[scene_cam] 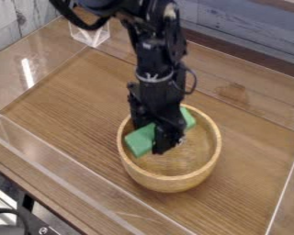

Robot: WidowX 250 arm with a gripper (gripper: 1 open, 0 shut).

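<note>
My black gripper (157, 128) reaches down from the top of the view into a round tan bowl (168, 175). It is shut on a green object (141, 140) at the bowl's left side, tilted and partly hidden by the fingers. More green (186, 120) shows at the back right of the bowl, behind the gripper; I cannot tell if it is a separate piece.
The wooden table (58, 110) is clear to the left and right of the bowl. A clear plastic container (88, 27) stands at the far back left. A black cable lies at the lower left edge.
</note>
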